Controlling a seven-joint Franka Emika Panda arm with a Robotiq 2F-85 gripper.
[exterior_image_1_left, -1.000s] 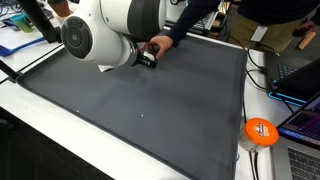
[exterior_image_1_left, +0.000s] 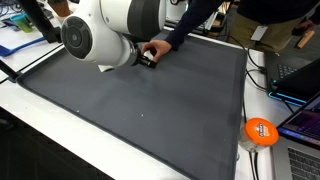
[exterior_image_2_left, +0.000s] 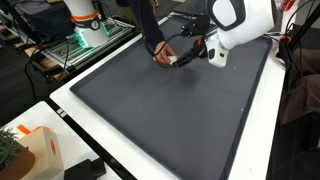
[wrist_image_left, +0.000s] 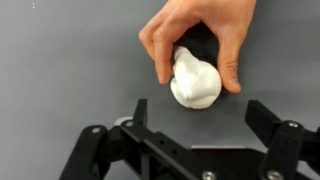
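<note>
A person's hand (wrist_image_left: 205, 22) holds a small white rounded object (wrist_image_left: 196, 80), with a dark part behind it, at the top middle of the wrist view. Just below it in that view, my gripper stands open, its two black fingers wide apart with bare grey surface between them. The white object lies beyond the fingertips, not between them. In exterior view 1 the hand (exterior_image_1_left: 157, 50) reaches in beside the gripper, where the object is mostly hidden. Exterior view 2 shows the hand (exterior_image_2_left: 165, 55) close to the gripper too.
The grey table (exterior_image_1_left: 150, 110) is clear in front of the arm. At its right edge stands an orange-lidded container (exterior_image_1_left: 261, 132), near laptops (exterior_image_1_left: 300, 155). The person stands at the far side.
</note>
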